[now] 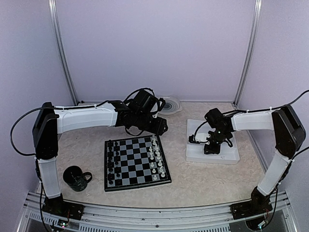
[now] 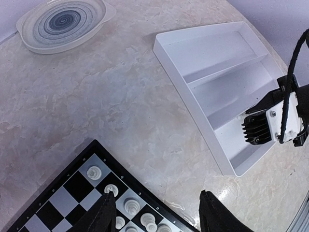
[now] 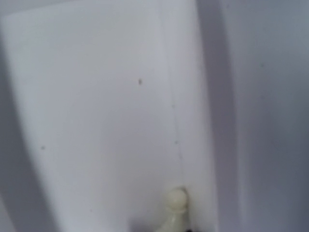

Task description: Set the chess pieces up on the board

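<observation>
The chessboard point(image 1: 138, 155) lies on the table with black pieces point(image 1: 111, 162) lined up along its left side and white pieces point(image 1: 157, 157) along its right. Over the board's far right corner, my left gripper is open and empty. My right gripper point(image 1: 211, 147) reaches down into the white tray point(image 1: 217, 159). A white piece with a round head point(image 3: 176, 199) shows at the bottom of the right wrist view, close to a wall of its compartment. Its lower part is cut off, and I cannot make out the right fingers around it.
Low walls divide the tray into compartments; the two farther ones point(image 2: 210, 48) look empty. A round plate point(image 1: 170, 106) sits at the back, and a dark mug point(image 1: 75, 179) stands left of the board. Bare table point(image 2: 145, 111) lies between board and tray.
</observation>
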